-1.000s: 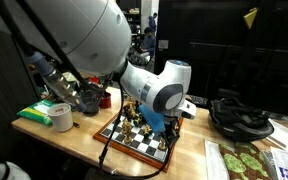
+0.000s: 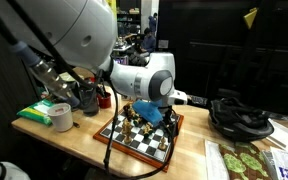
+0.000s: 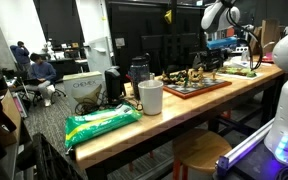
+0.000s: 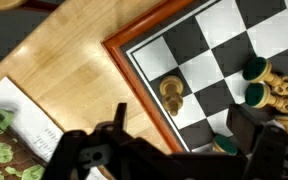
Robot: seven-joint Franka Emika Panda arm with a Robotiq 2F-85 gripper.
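A checkered chessboard (image 2: 149,151) with a brown border lies on the wooden table. In the wrist view, a single wooden chess piece (image 4: 171,90) stands on the board near its border, seen from above. My gripper is above the board's edge, its fingers wide apart and empty. The lone piece appears between and slightly ahead of the two dark fingertips, touching neither. Several wooden pieces with green bases (image 4: 269,85) lie at the right of the wrist view; the right finger partly covers that group.
Printed sheets (image 2: 246,163) lie right of the board, with a black bag (image 2: 240,118) behind them. A white cup (image 2: 61,117) and a green package (image 3: 102,125) occupy the table's other end. Bare wood borders the board's front.
In exterior view 1, the arm's white end has shifted a little left and turned, showing more of its blue part near the gripper. The board and pieces look unmoved.
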